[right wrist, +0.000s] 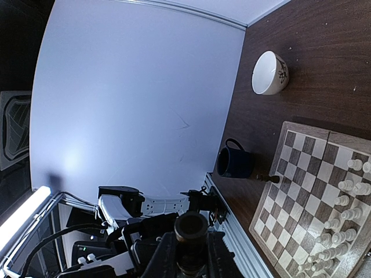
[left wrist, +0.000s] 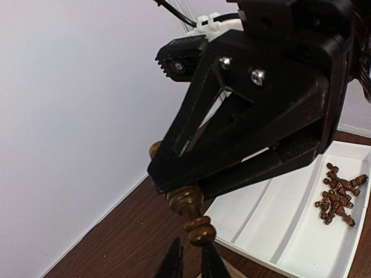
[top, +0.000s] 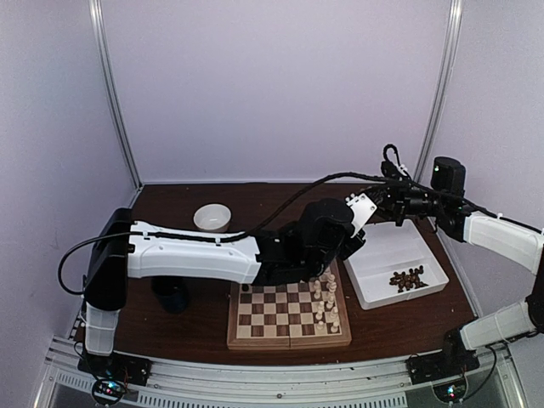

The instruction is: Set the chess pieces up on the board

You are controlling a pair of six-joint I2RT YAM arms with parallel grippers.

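A brown chess piece (left wrist: pixel 200 229) is clamped in my right gripper, held up in the air above the board's back right. My left gripper is just below that piece's end, its fingertips part open around the lower tip; whether they touch it I cannot tell. The chessboard (top: pixel 276 319) carries white pieces (right wrist: pixel 342 236) along its right side and one dark piece (right wrist: pixel 272 178) near the opposite edge. More brown pieces (top: pixel 406 279) lie heaped in the white tray (top: pixel 382 246).
A white bowl (top: pixel 212 217) stands at the back left, a dark mug (right wrist: pixel 232 162) left of the board. My left arm stretches low across the top view, covering part of the board. Bare table shows at the back.
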